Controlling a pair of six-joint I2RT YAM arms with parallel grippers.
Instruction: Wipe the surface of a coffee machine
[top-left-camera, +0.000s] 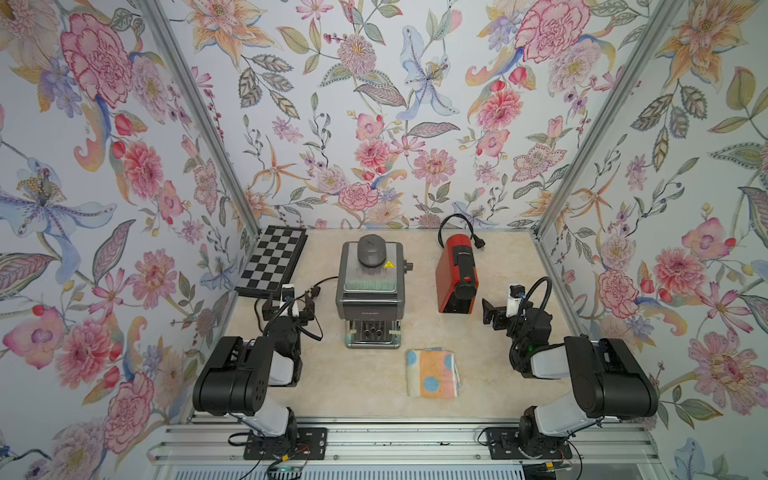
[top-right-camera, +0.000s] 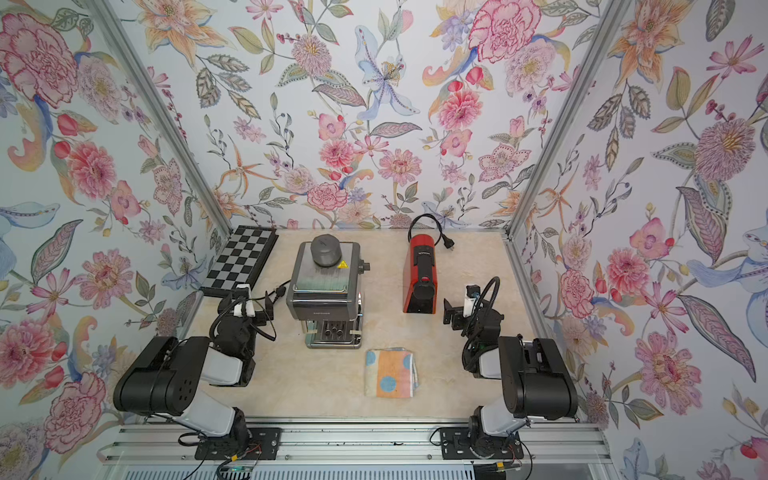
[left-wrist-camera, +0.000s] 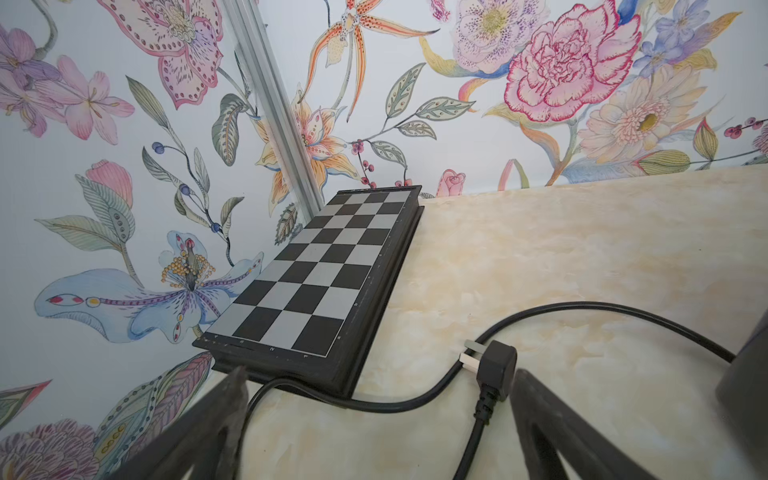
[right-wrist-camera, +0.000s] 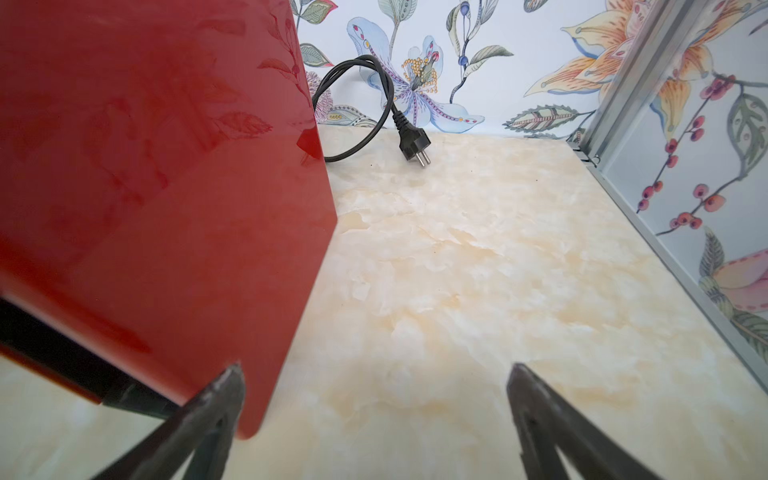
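Observation:
A grey espresso machine (top-left-camera: 369, 297) stands left of centre, its drip tray facing the front. To its right is a red and black coffee machine (top-left-camera: 457, 272), whose glossy side also fills the left of the right wrist view. The folded cloth, orange and yellow with blue dots (top-right-camera: 389, 373), lies flat on the table in front of and between the machines. My left gripper is open, its fingers (left-wrist-camera: 228, 404) wide apart left of the grey machine. Right of the red machine, my right gripper is open too, with nothing gripped.
A checkered board (left-wrist-camera: 320, 264) lies at the back left. Near my left gripper, a black cable with a plug (left-wrist-camera: 494, 369) runs across the table. Another plug (right-wrist-camera: 413, 142) lies behind the red machine. Bare table (right-wrist-camera: 480, 280) extends at the right.

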